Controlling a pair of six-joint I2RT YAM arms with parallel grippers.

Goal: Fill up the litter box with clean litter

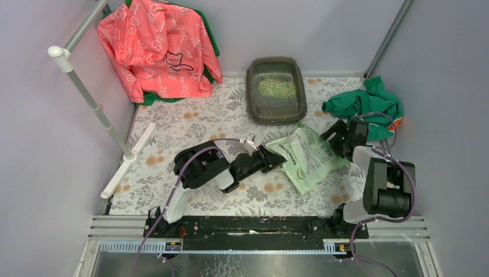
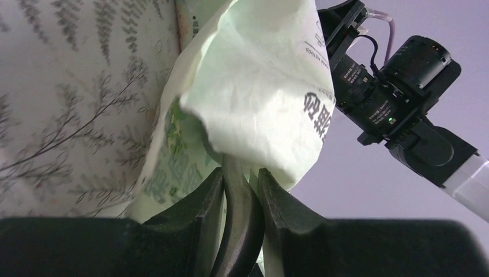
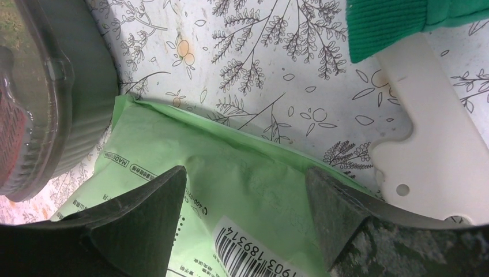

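Observation:
The grey litter box point(image 1: 277, 107) stands at the back centre with a thin layer of green granules inside. In front of it lies the pale green litter bag point(image 1: 311, 164), printed with text and a barcode. My left gripper point(image 1: 277, 161) is shut on the handle of a scoop, whose head is inside the bag's open end, which rises above it in the left wrist view point(image 2: 254, 115). My right gripper point(image 1: 331, 138) is open over the bag's right part; in the right wrist view the green bag point(image 3: 242, 190) lies between and below its fingertips.
A green cloth point(image 1: 360, 107) lies at the right back, with a white flat piece point(image 3: 432, 144) beside the bag. Pink clothing point(image 1: 155, 52) hangs at the back left on a white rail. The left floor area is clear.

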